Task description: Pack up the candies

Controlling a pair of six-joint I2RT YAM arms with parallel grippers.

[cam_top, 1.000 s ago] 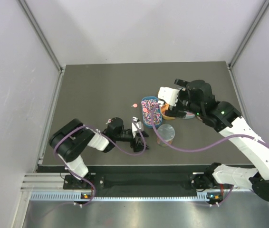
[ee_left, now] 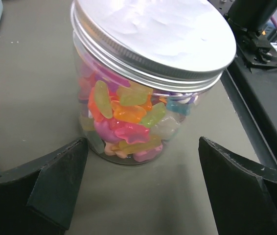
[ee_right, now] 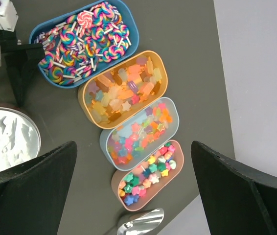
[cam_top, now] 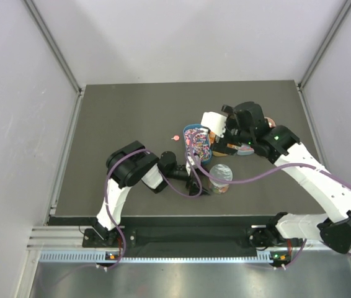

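A clear jar with a whitish metal lid stands upright on the table, colourful gummy candies inside. My left gripper is open and low at the jar's side, its fingers spread wider than the base; contact cannot be made out. Open and empty, my right gripper hangs above the candy trays, pointing down. Below it are a blue tray of lollipops, an orange tray of gummies, a pale blue tray of gummies and a pink tray of small star-like candies.
One pink lollipop lies alone left of the blue tray. A shiny metal piece sits beyond the pink tray. The right arm covers part of the trays from above. Table is bare at the back left.
My left arm has moved right, bringing its gripper up to the jar. The jar has shifted slightly right. My right arm has drifted a little left over the trays.
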